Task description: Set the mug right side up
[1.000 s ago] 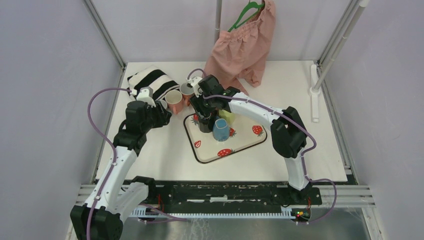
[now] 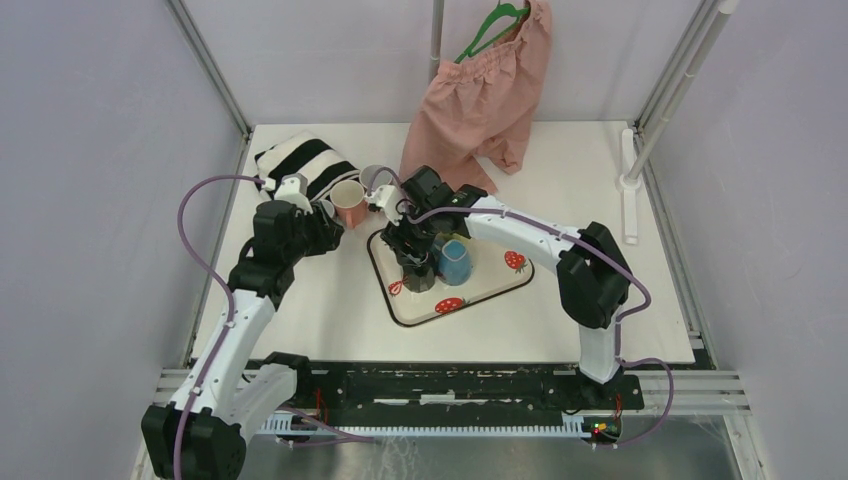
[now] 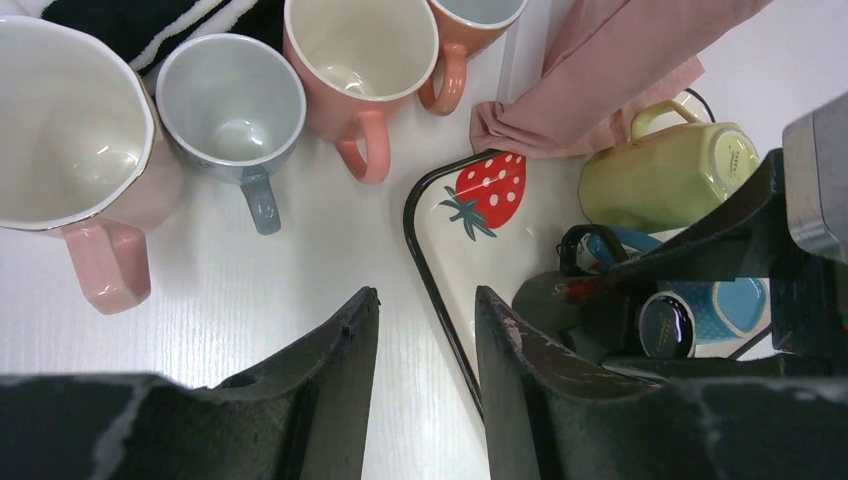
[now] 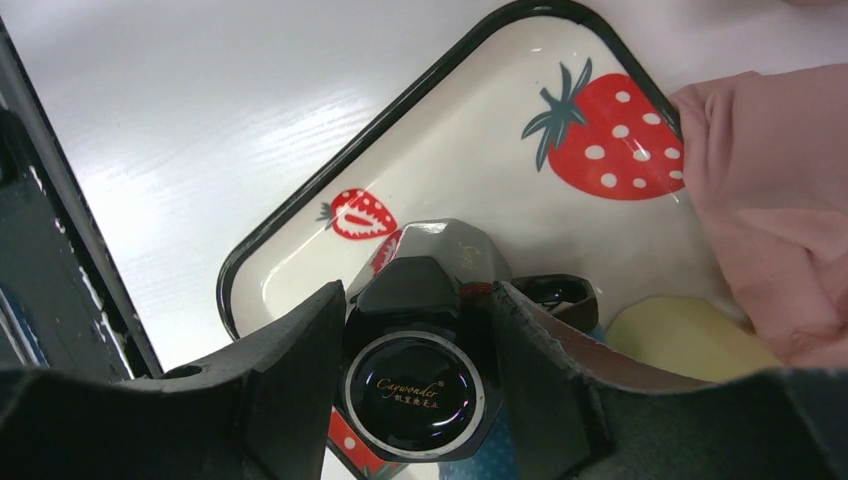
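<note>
A black mug stands upside down in the cream strawberry tray. Its round base with gold lettering faces the right wrist camera. The fingers of my right gripper stand open on either side of that mug; whether they touch it is hard to tell. Close by stand a blue mug and a yellow-green mug, both upside down, partly hidden by the right arm in the top view. Left of the tray, my left gripper hangs open and empty.
Upright mugs, pink, grey and others, line the back left beside a striped cushion. Pink shorts hang down to the tray's back edge. The table's right side is free.
My right gripper and the black mug have shifted toward the front of the tray. The blue mug has moved slightly to the right. The left arm stays where it was.
</note>
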